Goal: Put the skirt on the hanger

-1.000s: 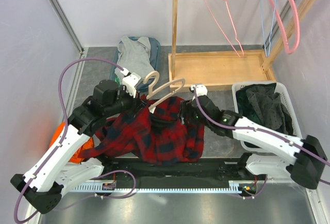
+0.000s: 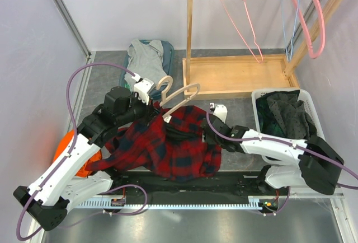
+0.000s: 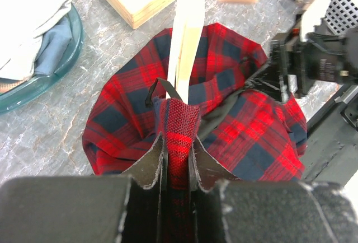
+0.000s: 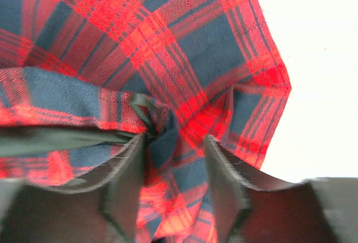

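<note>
The red and navy plaid skirt (image 2: 179, 153) lies bunched on the floor, a dark band across it. My left gripper is shut on a lifted fold of it, where a cream hanger (image 2: 179, 106) with a black strap over it reaches in. My right gripper is down at the skirt's right part, fingers part open around a crumpled fold with the dark band beside it; whether they touch it is unclear.
A wooden rack (image 2: 235, 75) with pink and blue hangers stands at the back. A teal bin (image 2: 168, 55) of clothes sits back left, a white basket (image 2: 310, 108) right, an orange item (image 2: 64, 150) at left.
My right gripper has shifted slightly down and to the right over the skirt, with its arm's elbow moving. The left arm and the hanger are nearly unchanged.
</note>
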